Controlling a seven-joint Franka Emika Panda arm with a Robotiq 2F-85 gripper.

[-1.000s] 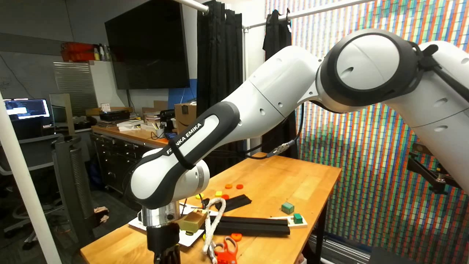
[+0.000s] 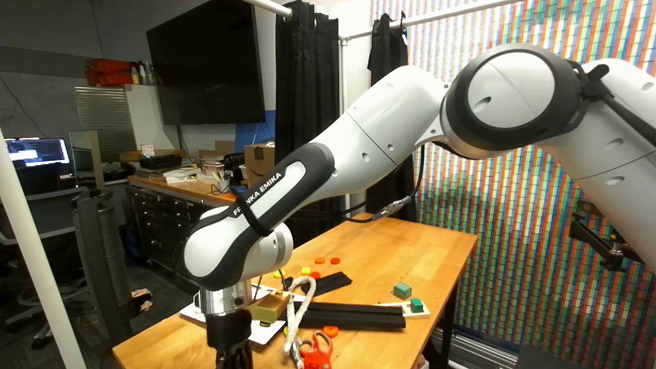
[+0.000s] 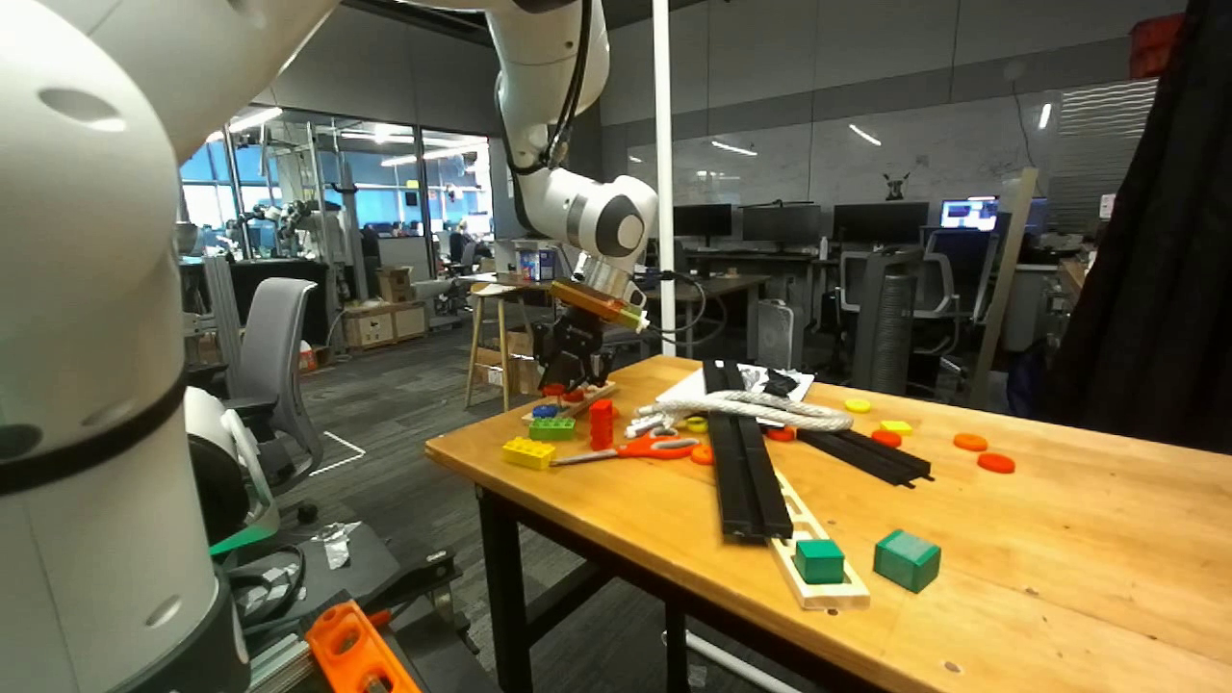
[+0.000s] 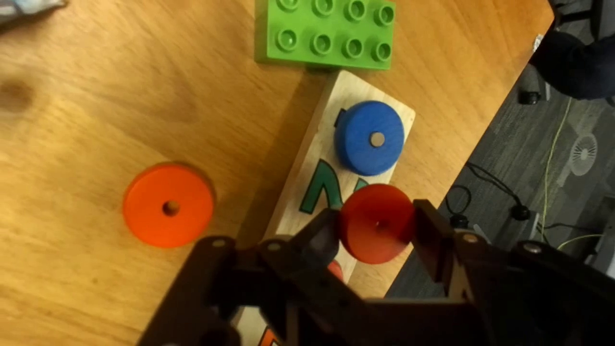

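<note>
Between the fingertips of my gripper is a red disc (image 4: 375,216), pinched by its edges and held above a pale wooden board (image 4: 323,144). A blue disc (image 4: 372,138) sits on the board, with a peg end showing in its centre hole. Part of another red piece (image 4: 335,270) shows on the board below my held disc, mostly hidden by a finger. An orange-red disc (image 4: 168,205) with a centre hole lies flat on the table, left of the board. In exterior view 2 my gripper (image 3: 566,381) is low over the table's far left corner.
A green toy brick (image 4: 328,34) lies by the board's end, and the table edge runs close on its right. Nearby are a red brick (image 3: 602,423), a yellow brick (image 3: 528,452), scissors (image 3: 653,447), a rope (image 3: 751,404) and black rails (image 3: 739,462).
My arm has shifted very slightly, the gripper staying low over the same part of the table. The objects on the table look unmoved.
</note>
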